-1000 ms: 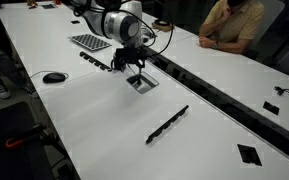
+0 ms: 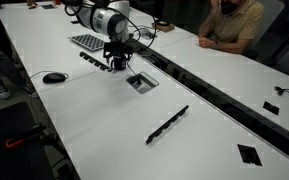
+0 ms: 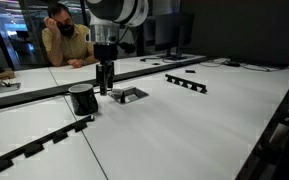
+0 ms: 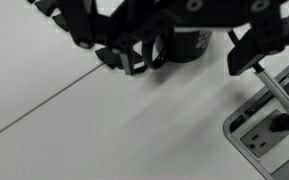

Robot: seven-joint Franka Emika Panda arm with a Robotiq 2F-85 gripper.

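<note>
A black mug [image 3: 82, 98] stands upright on the white table. The wrist view shows the mug [image 4: 189, 45] partly hidden, its handle toward the lower left. My gripper [image 2: 118, 48] is open above and close to the mug, one of its fingers [image 4: 249, 50] on the right side of the wrist view. In exterior view 2 the gripper [image 3: 105, 78] appears just right of the mug. Whether any finger touches the mug, I cannot tell.
A recessed outlet box [image 4: 254, 135] with a black plug [image 4: 284, 122] lies beside the mug. Black toothed strips [image 2: 166, 125] lie on the table. A keyboard [image 2: 89, 42] and a mouse [image 2: 54, 77] sit farther left. The front table area has a black toothed strip and a black square on it.
In exterior view 1, my gripper has moved left, from near the outlet box to the mug. The table objects look unmoved.
</note>
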